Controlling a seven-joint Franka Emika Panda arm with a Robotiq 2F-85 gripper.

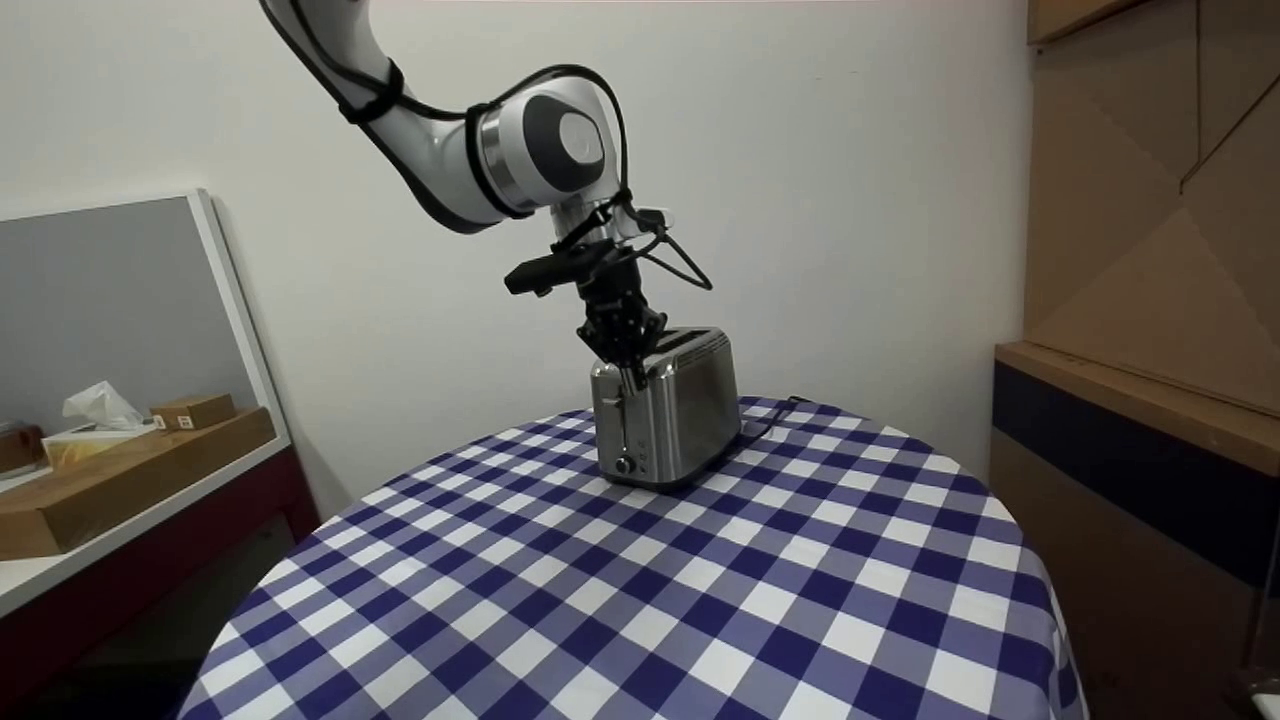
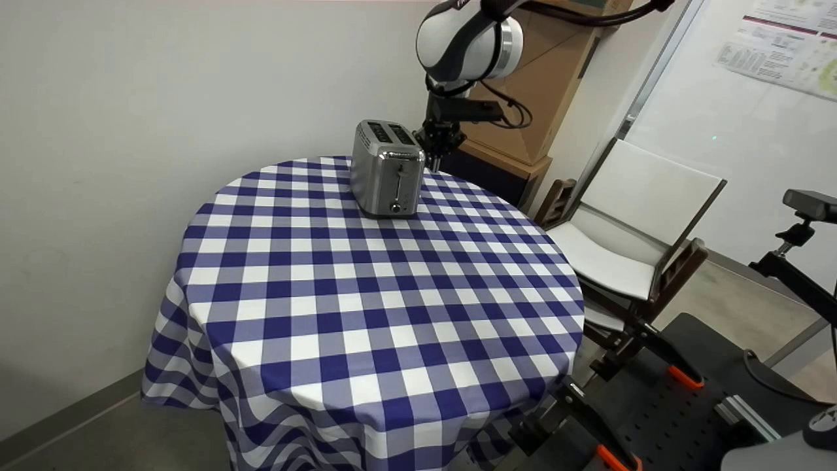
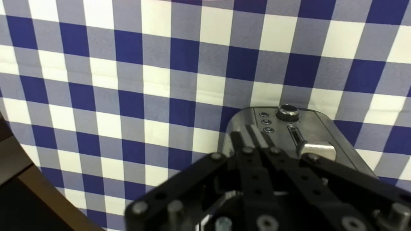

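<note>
A silver two-slot toaster stands upright on a checked tablecloth. Its control end, with the lever, the knob and three small buttons, shows in the wrist view. My gripper is shut with nothing visible between its fingers. In exterior view 1 the gripper points down in front of the toaster's control end, near the lever's height. In the wrist view its fingertips are left of the lever, apart from it. Exterior view 2 has the gripper partly behind the toaster; I cannot tell whether they touch.
The round table is otherwise bare, with wide free room toward its front. A power cord trails behind the toaster. The wall rises behind the table, and a chair stands off to the right in exterior view 2.
</note>
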